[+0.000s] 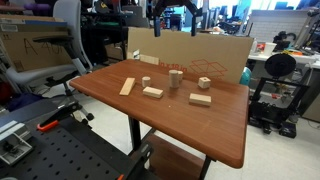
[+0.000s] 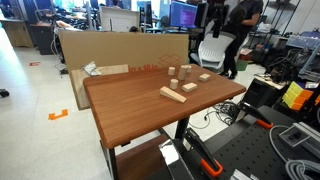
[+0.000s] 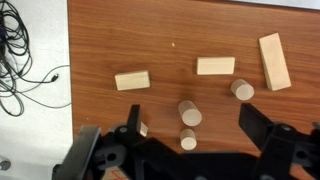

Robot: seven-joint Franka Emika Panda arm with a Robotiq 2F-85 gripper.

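Note:
My gripper (image 1: 175, 31) hangs high above the far side of the wooden table, its two dark fingers spread apart with nothing between them. Far below, the wrist view has a light wooden cylinder (image 3: 189, 112) in line with the gap and a second cylinder (image 3: 188, 140) close by. Another cylinder (image 3: 242, 90) stands to the right, near a long plank (image 3: 273, 62). Two rectangular blocks, one (image 3: 215, 66) at upper middle and one (image 3: 132, 80) at left, lie apart from these. A small block (image 3: 143, 128) is partly covered by the left finger.
A cardboard panel (image 1: 215, 55) stands along the table's far side. Much of the brown tabletop (image 2: 125, 110) is bare, especially at the left in the second exterior view. Loose cables (image 3: 15, 55) lie beyond the table edge. A person in black (image 2: 240, 30) is in the background.

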